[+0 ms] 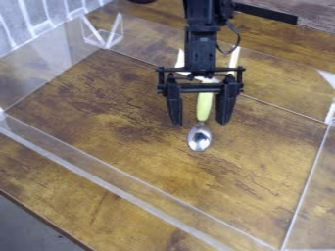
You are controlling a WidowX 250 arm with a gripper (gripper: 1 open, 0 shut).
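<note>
A spoon with a silver bowl (199, 138) and a pale yellow-green handle (205, 103) lies on the wooden surface, handle pointing away toward the back. The black gripper (201, 115) is open over the handle, with one finger on each side of it. Whether the fingertips touch the surface cannot be told.
Clear plastic walls border the wooden floor (98, 118) on several sides. The surface left and right of the spoon is bare. White pieces behind the gripper are partly hidden by the arm. A pale railing stands at the top left.
</note>
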